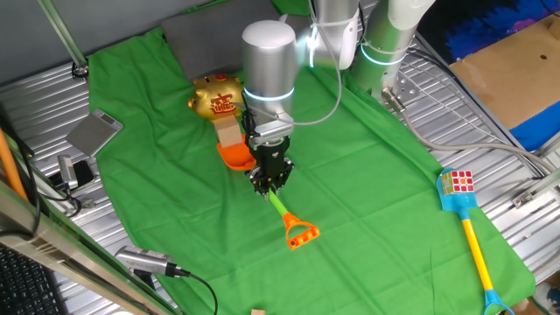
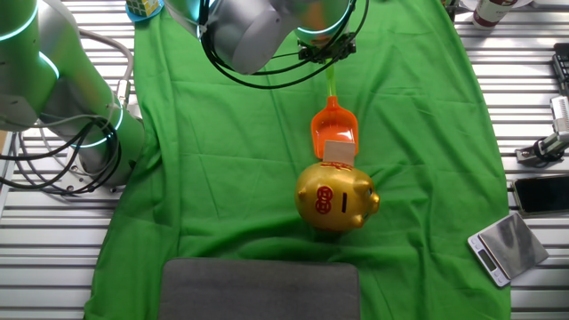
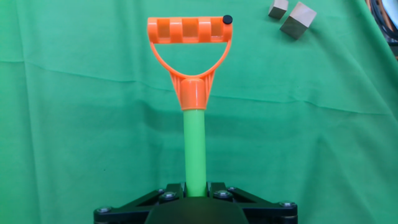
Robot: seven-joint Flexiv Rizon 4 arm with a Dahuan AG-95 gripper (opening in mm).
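Observation:
A toy shovel with a green shaft (image 3: 195,146), an orange grip (image 1: 302,234) and an orange scoop (image 2: 334,126) lies along the green cloth. My gripper (image 1: 269,185) points down over the middle of the shaft. In the wrist view its dark fingers (image 3: 169,194) press close on both sides of the shaft, so it looks shut on the shovel. A wooden block (image 2: 339,152) sits at the scoop's front edge, right beside the golden piggy bank (image 2: 331,197). From exterior view 1, my arm hides part of the shaft and scoop.
A blue and yellow shovel (image 1: 473,245) carries a puzzle cube (image 1: 457,182) at the right. Two small wooden blocks (image 3: 298,20) rest past the orange grip. A grey mat (image 2: 258,289) and a scale (image 2: 508,247) lie near the piggy bank. Cloth right of my gripper is clear.

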